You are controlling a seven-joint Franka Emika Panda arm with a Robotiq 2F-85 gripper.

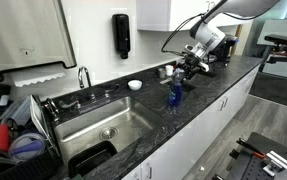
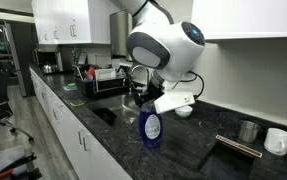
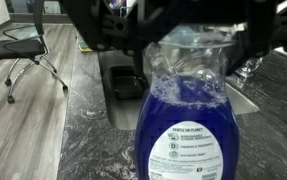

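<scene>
A clear bottle of blue liquid with a white label point(image 3: 186, 150) fills the lower middle of the wrist view. My gripper is shut on its upper part, the fingers at either side of the clear neck. From the exterior views the blue bottle point(image 2: 150, 128) point(image 1: 175, 96) appears upright over the dark countertop point(image 2: 173, 158), near its front edge. Whether its base touches the counter is hard to tell. The white arm reaches down to it from above.
The sink point(image 1: 111, 132) lies to the left of the bottle in exterior view 1. A white bowl point(image 1: 135, 85) stands near the wall. In exterior view 2, a white cup point(image 2: 278, 141) and a metal canister point(image 2: 248, 132) are at the right, beside a black tray point(image 2: 228, 160).
</scene>
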